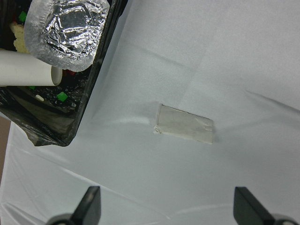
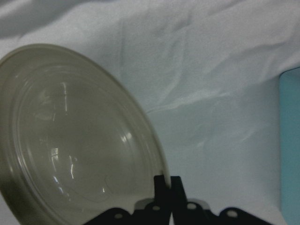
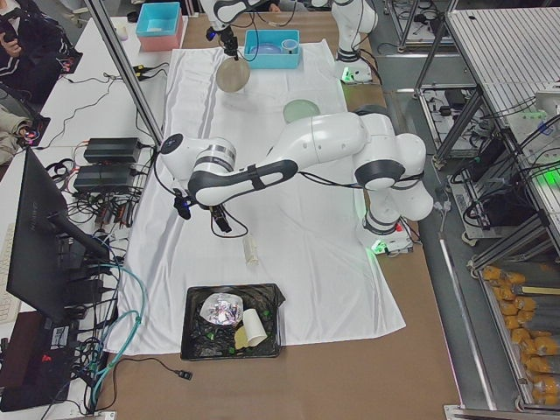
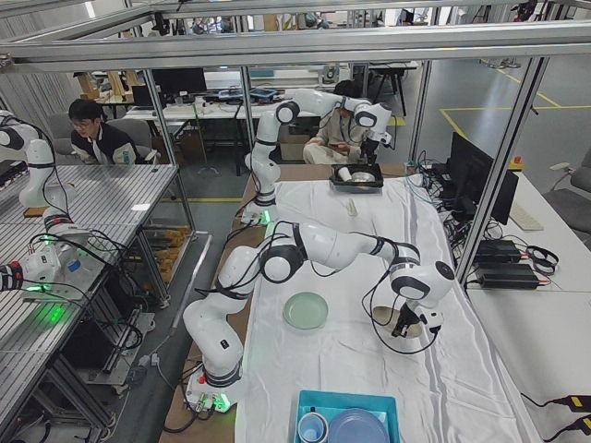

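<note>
My left gripper stands open above the white cloth, beside a black lined bin [image 3: 201, 341] holding a crumpled foil container [image 1: 65, 30], a white paper cup or roll [image 1: 23, 68] and scraps. A flat pale cardboard piece [image 1: 183, 124] lies on the cloth. My right gripper is shut on the rim of a beige plate [image 2: 79, 136], which is raised near the blue tub [image 4: 346, 399]. A green plate [image 4: 305, 310] lies on the cloth.
The blue tub holds a blue plate [image 4: 356, 431] and a cup [image 4: 312, 428]. A monitor and cables line one side of the table. The middle cloth is mostly clear.
</note>
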